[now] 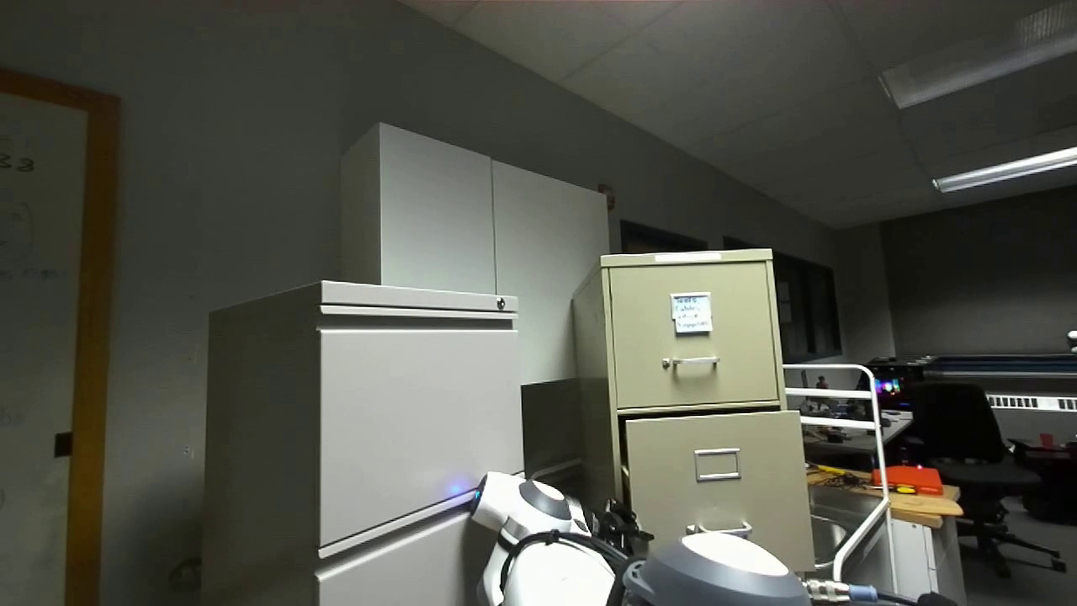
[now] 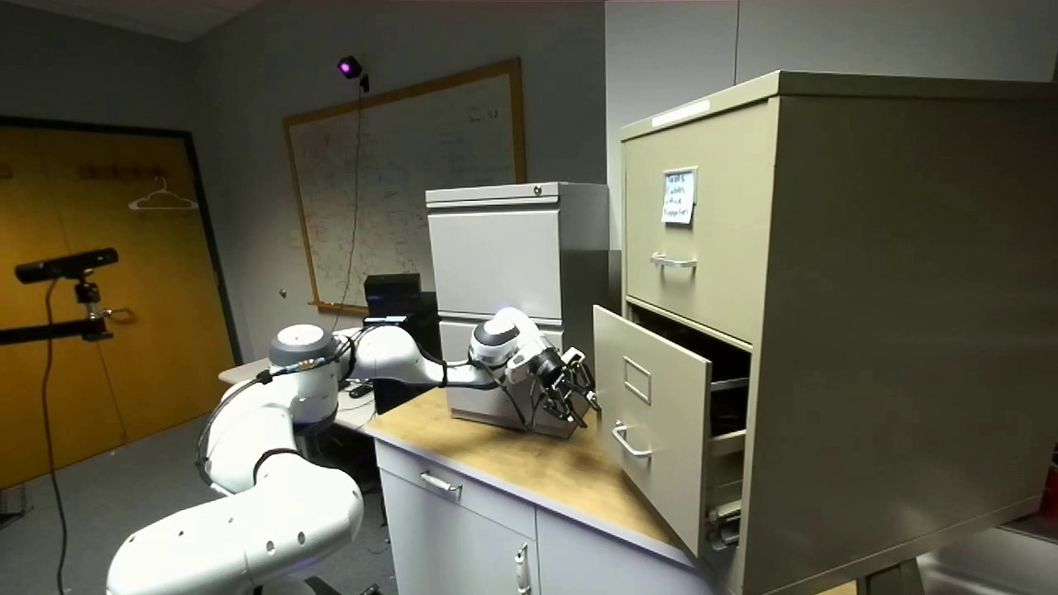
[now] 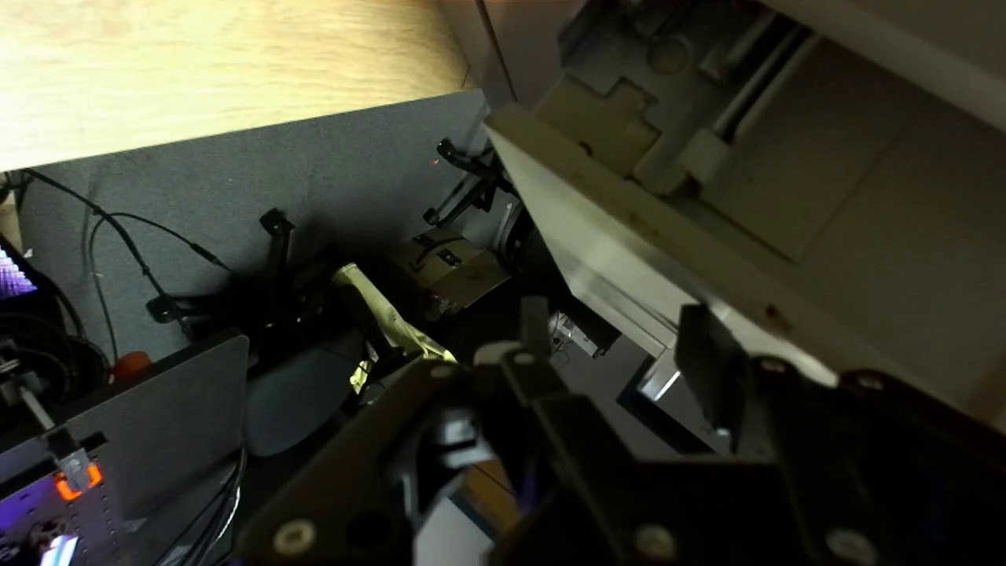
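The lower drawer (image 2: 655,416) of the beige filing cabinet (image 2: 873,297) stands partly pulled out, its front carrying a silver handle (image 2: 631,442) and an empty label frame. Beside the left edge of that front, my gripper (image 2: 589,411) is open. In the wrist view nothing lies between the gripper's (image 3: 614,344) fingers, and the drawer's front panel (image 3: 613,255) runs close past one of them. Whether finger and panel touch, I cannot tell. From exterior view 1 the gripper (image 1: 631,534) is partly hidden by the arm.
A grey cabinet (image 2: 496,263) stands close behind the arm. Below the gripper is a wooden countertop (image 2: 496,446). The beige cabinet's upper drawer (image 2: 704,228) is closed and bears a handwritten note (image 2: 679,197). Open floor shows left of the counter.
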